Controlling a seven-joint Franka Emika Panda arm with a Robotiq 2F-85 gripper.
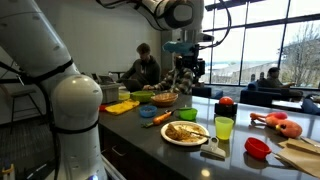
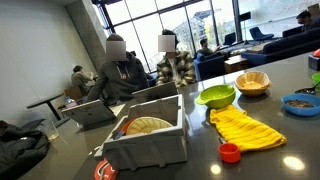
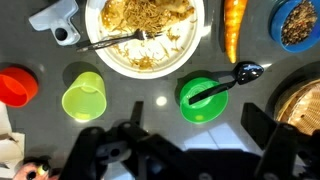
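High above the table, my gripper stands open with nothing between its fingers. In the wrist view a green bowl (image 3: 190, 112) lies beneath it, with a black spoon (image 3: 248, 72) reaching across the rim. A white plate (image 3: 178, 62) bears noodles (image 3: 145, 14) and a fork (image 3: 105, 43). Left of the bowl is a yellow-green cup (image 3: 85, 97), and farther left a red cup (image 3: 16, 87). An orange carrot (image 3: 234, 25) lies beside the plate. A blue bowl (image 3: 298, 25) holds small brown pieces.
Wicker baskets (image 3: 301, 107) (image 2: 252, 83), a yellow towel (image 2: 245, 129) and a grey bin (image 2: 145, 143) stand around the table. Toy vegetables (image 1: 289, 128) and a wooden board (image 1: 298, 156) lie at the right. Two people sit behind the table.
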